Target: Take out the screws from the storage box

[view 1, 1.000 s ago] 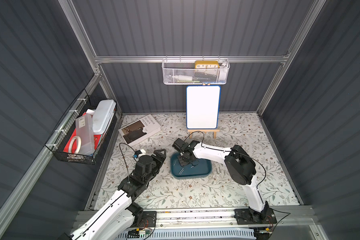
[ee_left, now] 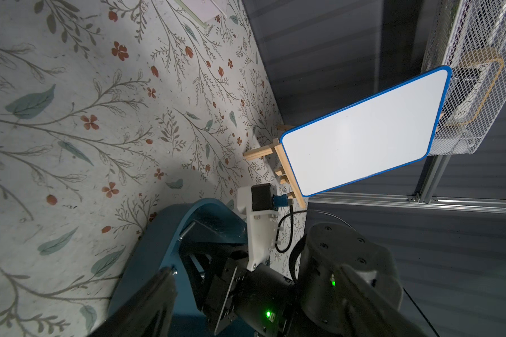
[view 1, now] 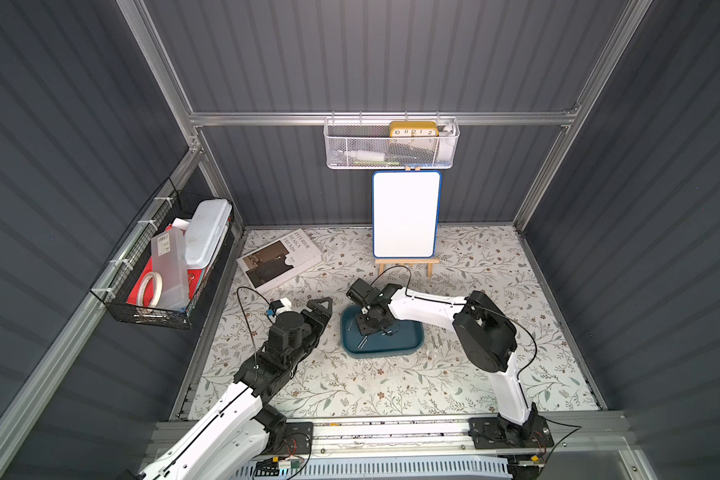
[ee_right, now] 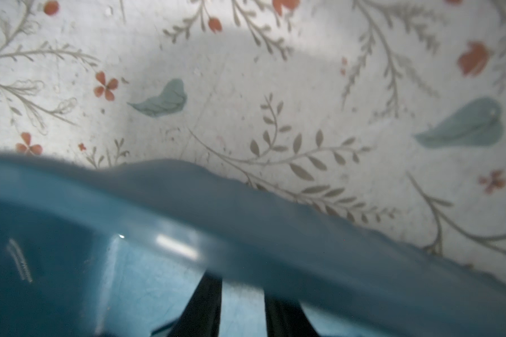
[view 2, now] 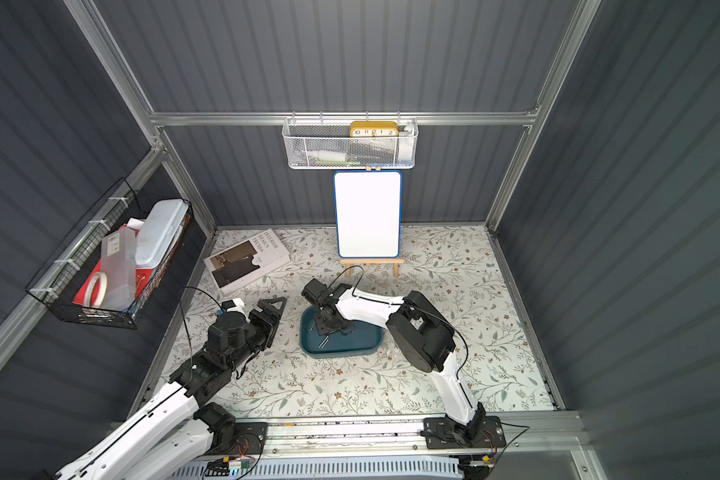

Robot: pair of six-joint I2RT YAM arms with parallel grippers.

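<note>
A dark teal storage box (view 1: 400, 344) sits at mid table with small dark and silver screws in it, among them a long one (view 1: 363, 341). My right gripper (view 1: 368, 326) is down inside the box near its left part; in the right wrist view its dark fingers (ee_right: 205, 309) stand apart behind the blurred rim, and what lies between them is hard to tell. My left gripper (view 1: 321, 308) hangs left of the box, above the table; in the left wrist view its blurred fingers are apart with nothing seen between them.
A book (view 1: 278, 260) lies at back left, a whiteboard on a small easel (view 1: 405, 214) stands behind the box, and a wire basket (view 1: 140, 312) of containers hangs on the left wall. The table right of the box and at the front is clear.
My right arm and gripper have shifted very slightly within the box, toward the front. The left arm is nearly unchanged.
</note>
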